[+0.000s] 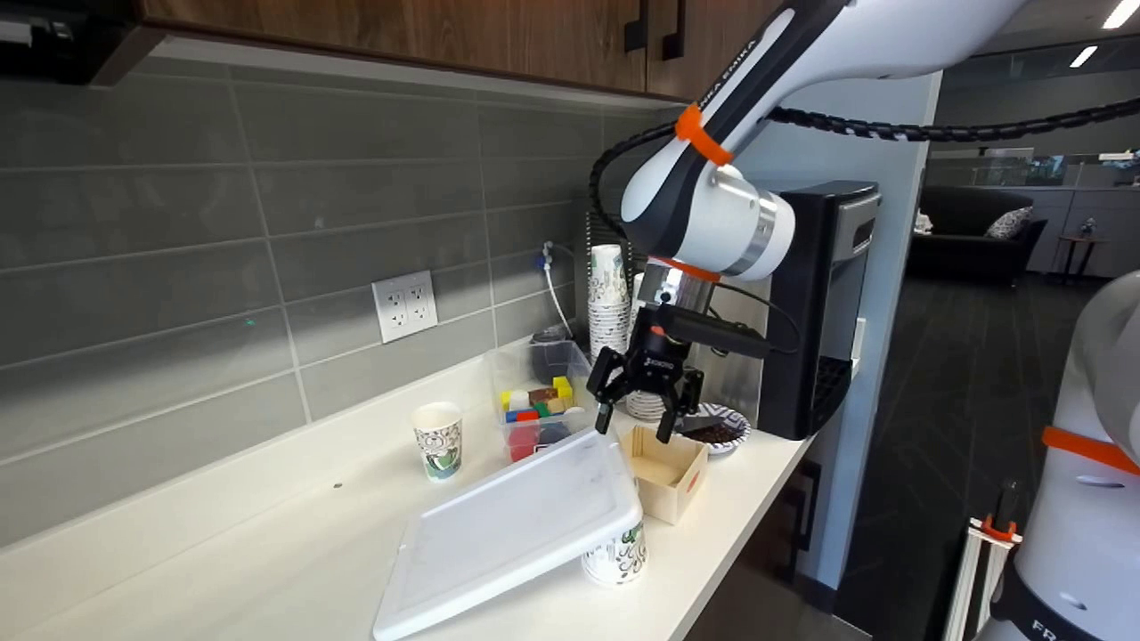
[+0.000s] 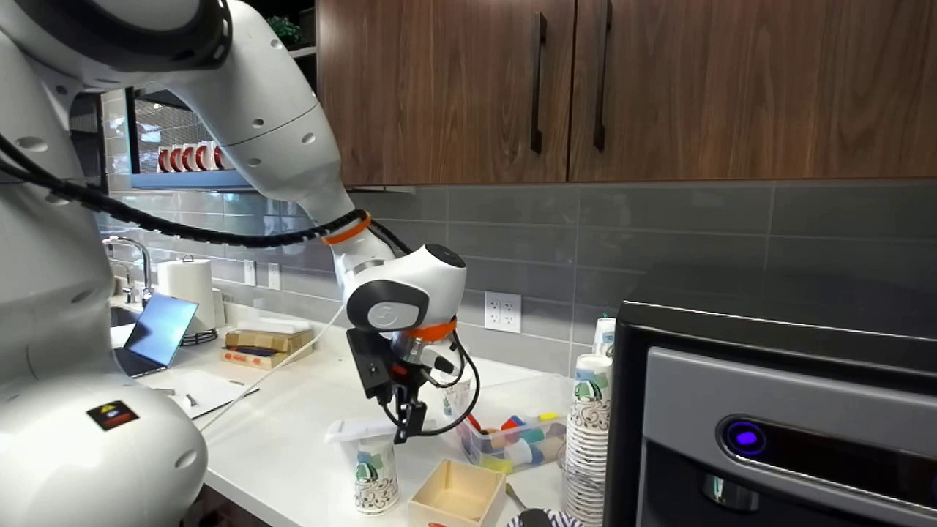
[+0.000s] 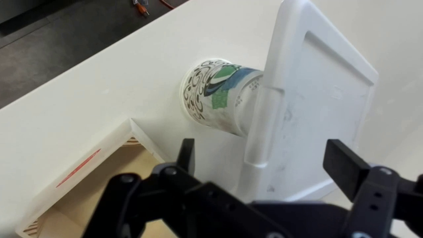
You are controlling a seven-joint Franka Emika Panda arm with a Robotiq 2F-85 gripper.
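A white plastic lid (image 1: 510, 523) leans at a slant, one end raised on an upside-down patterned paper cup (image 1: 616, 557) and the other down on the counter. In the wrist view the lid (image 3: 317, 115) rises between my open fingers, with its near edge by the cup (image 3: 216, 99). My gripper (image 1: 635, 425) hangs just above the lid's raised end and a wooden box (image 1: 667, 470), its fingers wide apart and holding nothing. Exterior view 2 shows the gripper (image 2: 405, 430) beside the lid's edge (image 2: 360, 430); whether they touch cannot be told.
Behind the lid stands a clear bin (image 1: 534, 401) of coloured blocks, with an upright paper cup (image 1: 438, 440) to its left. A patterned bowl (image 1: 713, 427), stacked cups (image 1: 608, 310) and a black machine (image 1: 818, 310) crowd the far end. The counter's left side is clear.
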